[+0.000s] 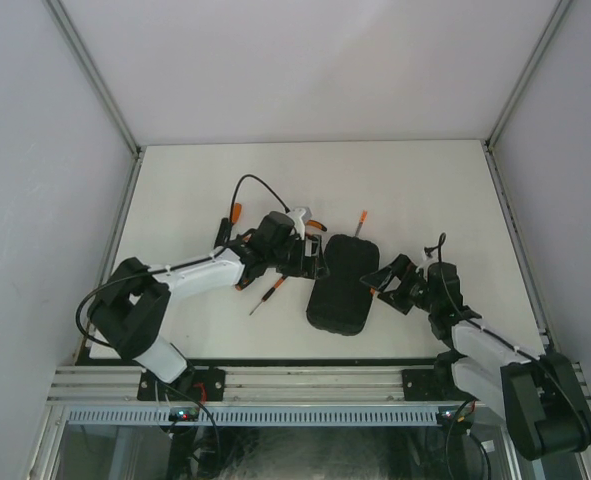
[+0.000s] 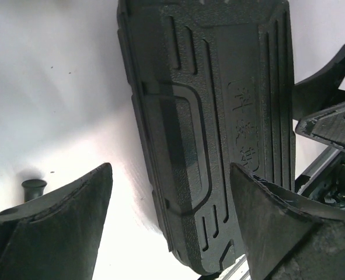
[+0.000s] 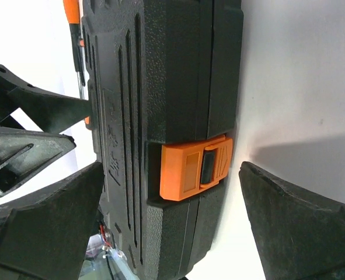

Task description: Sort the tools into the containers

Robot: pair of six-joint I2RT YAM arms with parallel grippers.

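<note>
A closed black tool case (image 1: 342, 285) lies flat in the middle of the table. Its orange latch (image 3: 190, 169) faces my right gripper, which is open at the case's right side with nothing held. On the opposite side, my left gripper is part open, its right finger over the case's lid in the left wrist view and nothing gripped. Left of the case lies an orange-and-black screwdriver (image 1: 269, 292). Pliers (image 1: 317, 225) with orange handles are mostly hidden behind the left arm, which also covers part of another orange-handled tool (image 1: 236, 213).
One more orange-handled screwdriver (image 1: 362, 220) lies just beyond the case's far end. The table (image 1: 425, 190) is bare at the back right and along the front left.
</note>
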